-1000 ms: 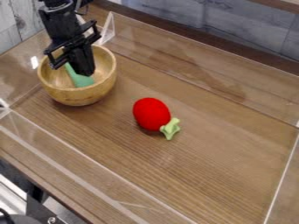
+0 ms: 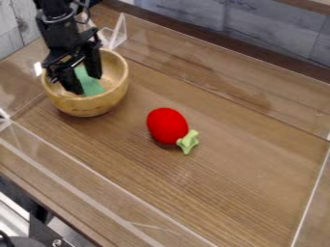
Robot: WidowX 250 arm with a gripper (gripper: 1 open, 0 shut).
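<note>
My black gripper (image 2: 68,56) reaches from the top left down into a wooden bowl (image 2: 112,92) at the left of the camera view. A green item (image 2: 91,83) lies in the bowl beside and under the fingers. Whether the fingers hold it is unclear.
A red round object (image 2: 167,125) with a light green piece (image 2: 188,143) attached sits right of and below the bowl on the wooden table (image 2: 245,183). The right and lower parts of the table are clear.
The gripper has shifted left and down within the bowl, showing more of the green item. The red object has not moved.
</note>
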